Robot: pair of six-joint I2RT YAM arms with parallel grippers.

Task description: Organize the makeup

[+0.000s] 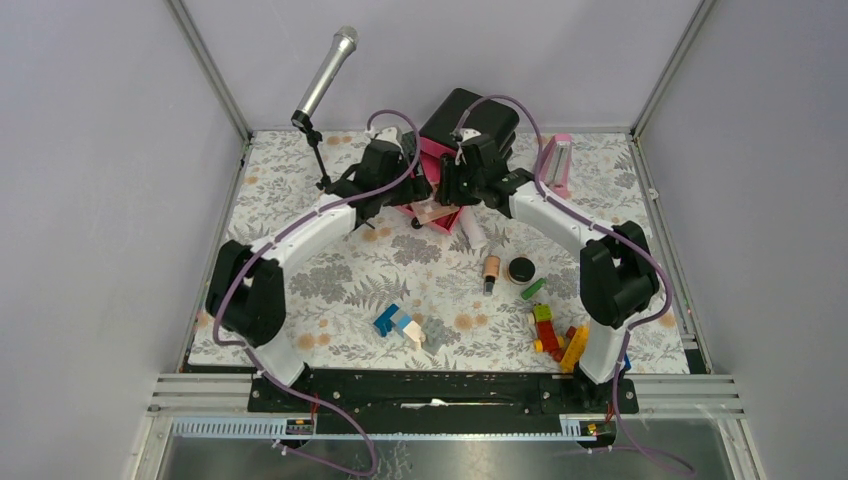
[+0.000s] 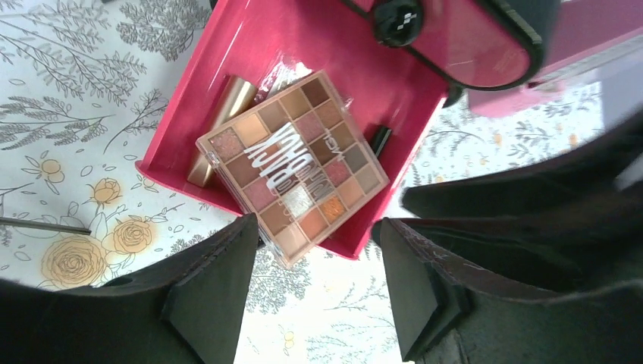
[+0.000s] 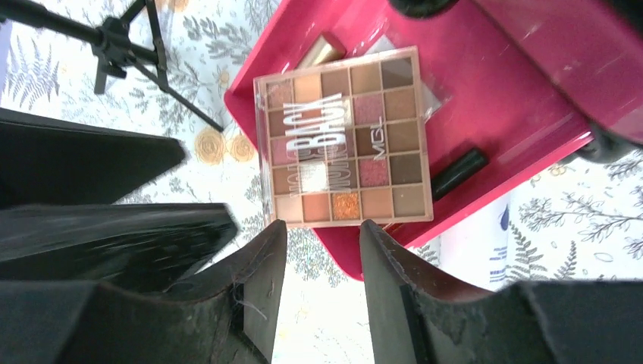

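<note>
An eyeshadow palette point(image 2: 297, 163) with a clear lid lies tilted across the front of the pink makeup case point(image 2: 178, 125), one corner jutting past the rim. Under and around it show a gold tube point(image 2: 232, 100), a clear packet and a black stick point(image 3: 459, 172). My left gripper is over the front rim, its fingers apart around the jutting corner without gripping it. Close beside it, my right gripper stands open at the palette's near edge. Outside the case are a white tube point(image 1: 471, 228), a foundation bottle point(image 1: 491, 273) and a black-lidded jar point(image 1: 521, 269).
The two grippers are very close together. A microphone stand point(image 1: 322, 160) rises at the back left, and a pink-framed item point(image 1: 556, 162) stands at the back right. Toy blocks point(image 1: 545, 330) lie at the front right, others point(image 1: 403, 326) at front centre.
</note>
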